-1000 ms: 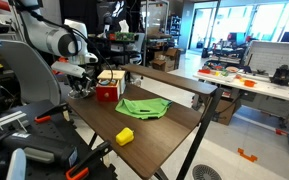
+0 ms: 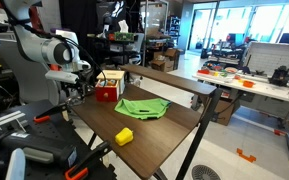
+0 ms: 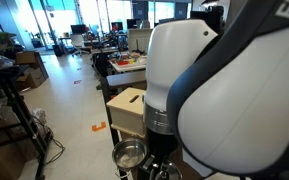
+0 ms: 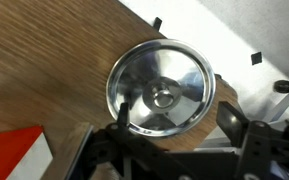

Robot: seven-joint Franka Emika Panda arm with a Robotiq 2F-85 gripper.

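A round see-through lid point(image 4: 134, 80) with a silver rim and a small central knob point(image 4: 162, 95) fills the middle of the wrist view. It lies on or just above the brown wooden table point(image 4: 44, 55), close to its edge. My gripper has its dark fingers apart at the lower side of the lid, with nothing visibly pinched between them. At the table's left end in exterior view 1, the gripper point(image 2: 77, 85) is small and hard to make out. A silver pot point(image 3: 130, 152) shows beside the white arm point(image 3: 164, 90) in exterior view 2.
A red box point(image 2: 107, 92) with a pale wooden top stands close to the gripper. Farther along the table are a green cloth point(image 2: 144, 108) and a yellow block point(image 2: 124, 136). The table's right side is clear.
The arm has dipped slightly in exterior view 1, still close to the red box and at the table's left end. The box, cloth and yellow block look unmoved.
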